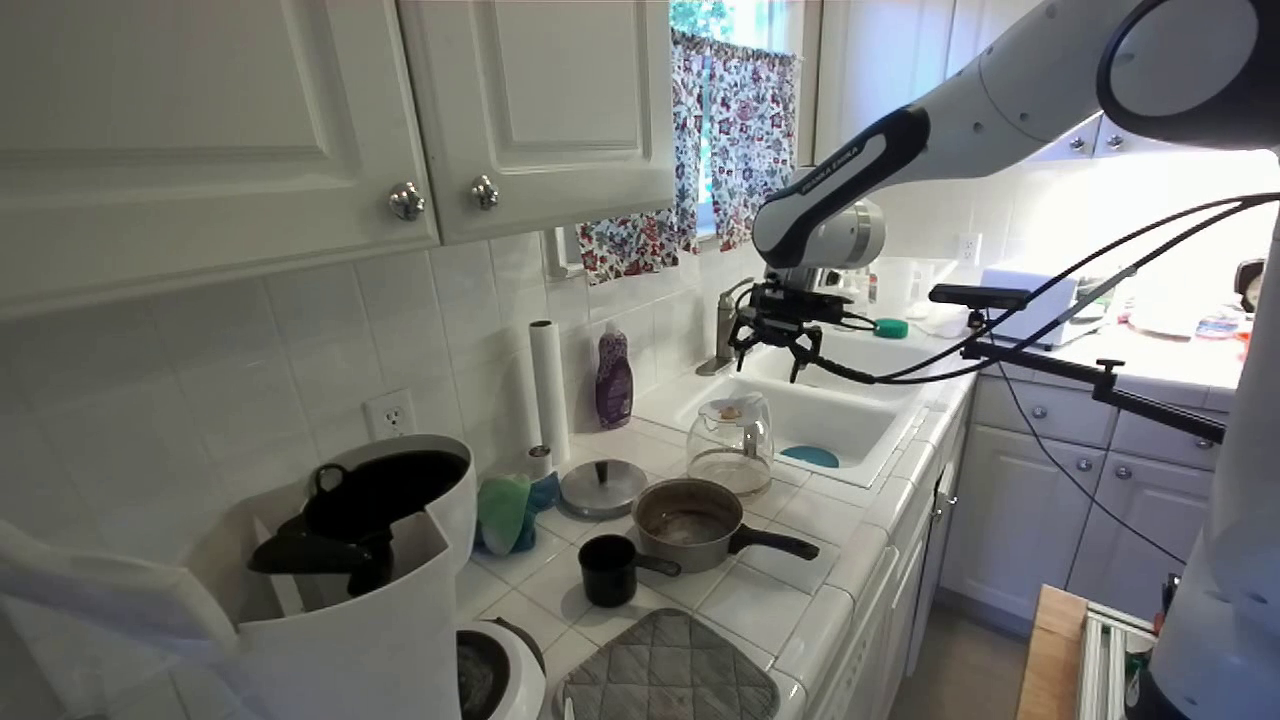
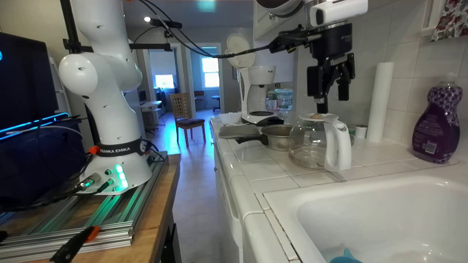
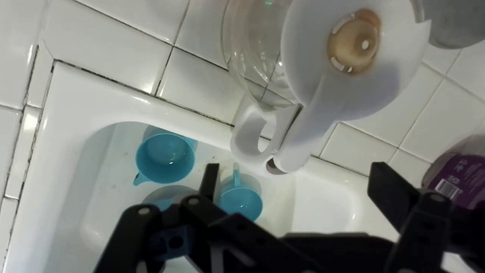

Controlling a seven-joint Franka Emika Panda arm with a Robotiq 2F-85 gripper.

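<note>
A glass coffee carafe [image 2: 307,147] with a white lid [image 3: 313,59] and white handle [image 2: 336,147] stands upright on the tiled counter beside the sink. Above it hangs my gripper [image 1: 770,360], open and with nothing between its fingers. From the wrist, the handle shows ahead of the spread fingers [image 3: 210,182], clear of them. In the sink basin lie blue cups, one of them [image 3: 166,157] fully visible and others partly covered by my gripper.
A purple soap bottle [image 1: 613,380] and a paper roll [image 1: 548,390] stand along the wall. A saucepan [image 1: 686,523], a metal lid [image 1: 602,488], a black cup [image 1: 608,570] and a grey quilted mat [image 1: 672,672] occupy the counter. The faucet [image 1: 725,324] rises behind the sink.
</note>
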